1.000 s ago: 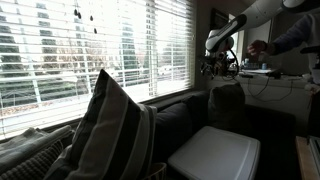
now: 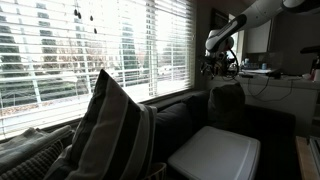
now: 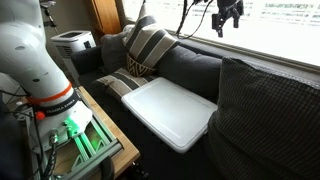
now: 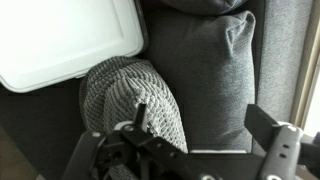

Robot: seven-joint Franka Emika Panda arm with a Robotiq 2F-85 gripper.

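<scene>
High over the sofa, near the window, hangs my gripper (image 2: pixel 220 66); it is also at the top of exterior view 2. Its two dark fingers (image 4: pixel 264 128) stand wide apart in the wrist view, with nothing held between them. Below it are a textured grey knit cushion (image 4: pixel 132 100) and a smooth dark grey pillow (image 4: pixel 205 75). The flat white tray or lid (image 3: pixel 170 108) lies on the sofa seat, and part of it shows at the wrist view's upper left.
Striped cushions (image 3: pixel 150 45) lean at one end of the sofa. A large dark cushion (image 3: pixel 262 105) fills the other end. Window blinds (image 2: pixel 80 55) run behind the backrest. A cluttered counter (image 2: pixel 275 88) stands beyond the arm in exterior view 1.
A person's arm, visible at the upper right of exterior view 1 one second ago, has gone out of view. The robot arm and the things on the sofa look unmoved.
</scene>
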